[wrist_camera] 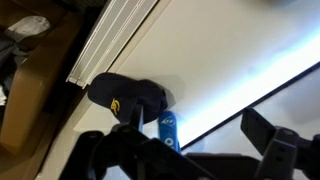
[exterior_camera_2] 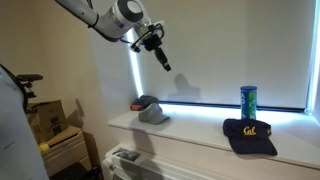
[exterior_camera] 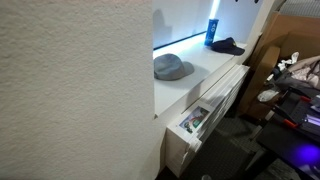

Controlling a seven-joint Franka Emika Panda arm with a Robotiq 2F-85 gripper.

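Observation:
My gripper (exterior_camera_2: 151, 38) hangs high in the air above the white ledge, its fingers spread apart and empty. Only its fingertips (exterior_camera: 259, 3) show at the top edge of exterior view 1. In the wrist view the two dark fingers (wrist_camera: 262, 135) stand wide apart. A black cap with yellow "Cal" lettering (exterior_camera_2: 250, 140) lies on the ledge, with a blue can (exterior_camera_2: 248, 102) upright just behind it. Farther along the ledge sits a grey cap (exterior_camera: 172, 69), with something dark and reddish (exterior_camera_2: 143, 101) behind it.
A white radiator (exterior_camera: 188, 133) under the ledge stands with a small picture on top. The ledge (exterior_camera_2: 195, 128) is bare between the two caps. Beyond its far end are brown boxes (exterior_camera_2: 45, 120). A window blind (exterior_camera_2: 225, 55) rises behind.

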